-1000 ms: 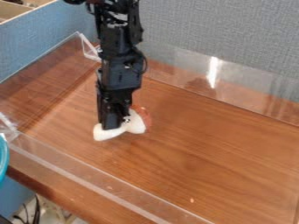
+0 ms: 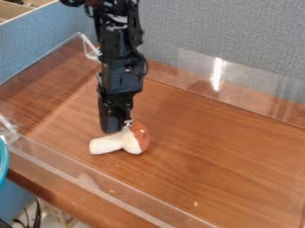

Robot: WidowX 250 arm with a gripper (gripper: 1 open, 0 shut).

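Observation:
A toy mushroom (image 2: 120,141) with a white stem and a reddish cap lies on its side on the wooden table, its stem pointing left and its cap to the right. The black gripper (image 2: 116,123) hangs just above and behind it, fingers low beside the stem near the cap. It looks shut, with nothing clearly between its fingers; whether it touches the mushroom cannot be told.
Clear panels edge the wooden table (image 2: 220,174). A blue-sided box (image 2: 36,58) stands at the back left, a grey wall behind. A cyan round object (image 2: 4,160) shows at the left edge. The right of the table is clear.
Since a second ago the mushroom has shifted forward from under the gripper, and its stem now reaches further left and lower in view.

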